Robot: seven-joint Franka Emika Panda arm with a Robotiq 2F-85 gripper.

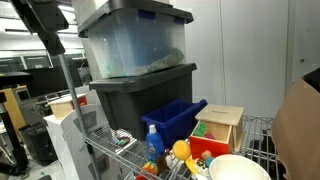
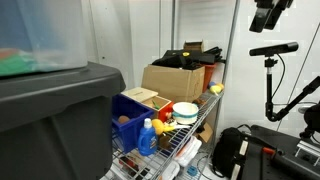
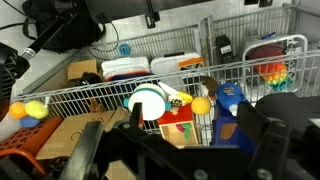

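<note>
In the wrist view my gripper looks down on a wire shelf from above. Its dark fingers stand apart at the lower edge, with nothing visible between them. Beyond them lie a white bowl [image 3: 148, 101], an orange ball [image 3: 201, 105], a blue bottle [image 3: 230, 97] and a small wooden box with a red part [image 3: 178, 132]. The exterior view from the front has the bottle [image 1: 154, 143] upright beside a blue bin [image 1: 177, 122], with the white bowl [image 1: 238, 168] at lower right. The arm hangs well clear of all of these.
Stacked storage bins, a clear one [image 1: 140, 42] over a black one [image 1: 145, 100], rise behind the shelf's left part. Cardboard boxes [image 2: 172, 82] fill its far end. In the wrist view, a lower wire basket [image 3: 150, 66] holds white folded items and a multicoloured toy [image 3: 272, 72].
</note>
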